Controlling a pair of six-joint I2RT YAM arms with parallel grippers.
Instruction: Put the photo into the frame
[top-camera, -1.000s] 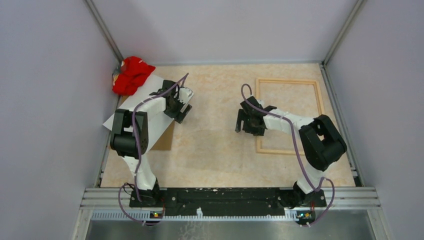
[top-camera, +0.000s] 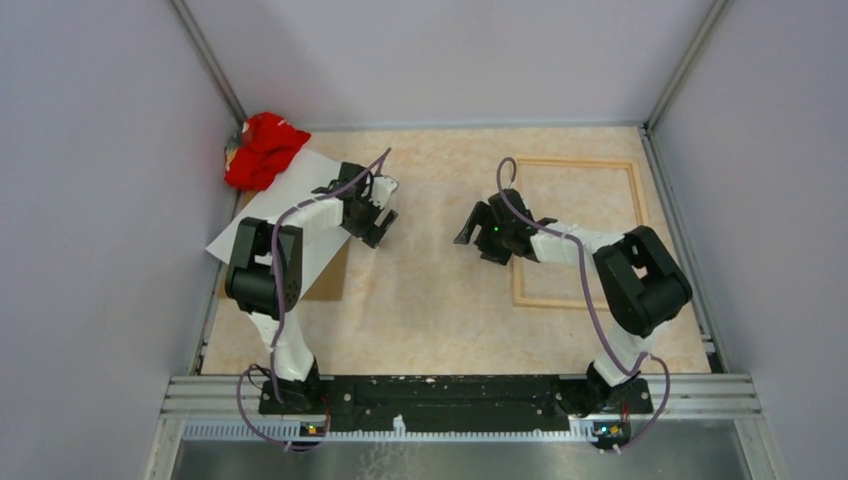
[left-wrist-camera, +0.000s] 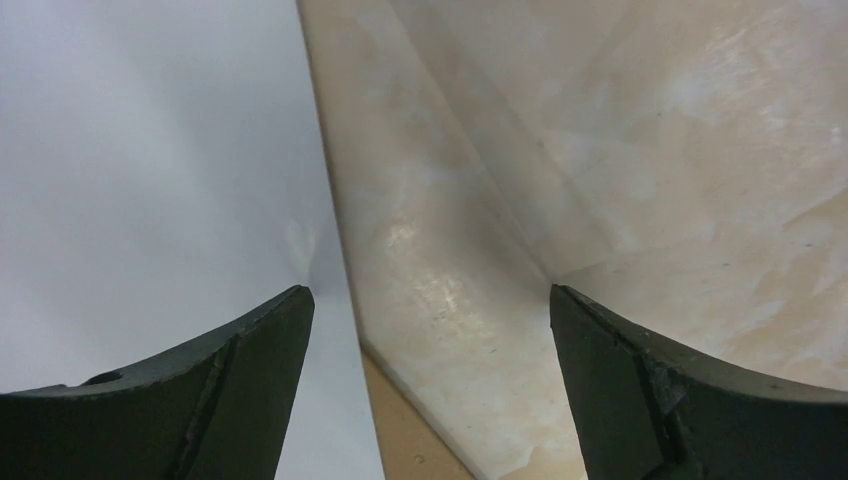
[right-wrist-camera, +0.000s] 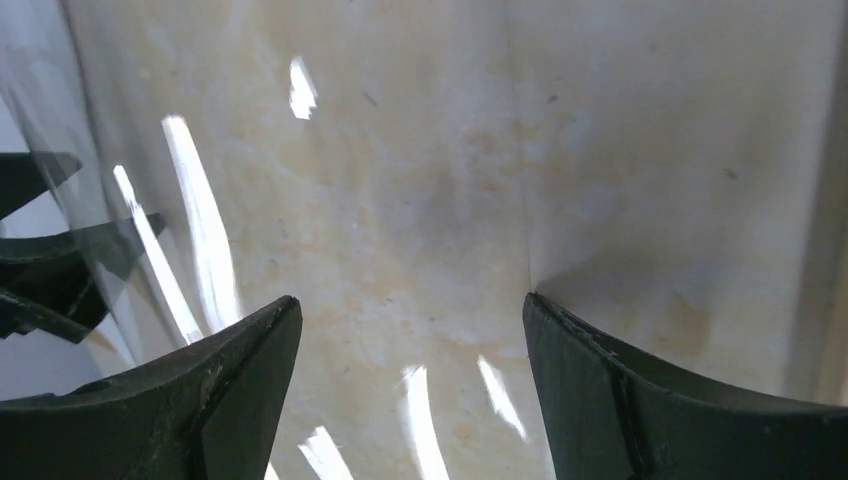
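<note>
A large white sheet (top-camera: 318, 258) lies at the left over a brown board (top-camera: 328, 284); no picture shows on its upper side. The pale wooden frame (top-camera: 637, 195) rests flat at the right, partly under my right arm. My left gripper (top-camera: 380, 228) is open just past the white sheet's right edge, its fingers apart in the left wrist view. Left of the frame, my right gripper (top-camera: 474, 246) stands open. Bright streaks and a faint edge in the right wrist view suggest a clear sheet (right-wrist-camera: 208, 235); whether any finger touches it, I cannot tell.
A crumpled red item (top-camera: 268, 145) sits in the back left corner, against the white sheet. Walls close off the table at the back and both sides. Between the two grippers, the tabletop (top-camera: 425, 310) looks bare from above.
My left gripper has shifted slightly right, off the white sheet's edge. The right gripper has turned, its fingers now reaching further left. Sheet, frame and red item stay put.
</note>
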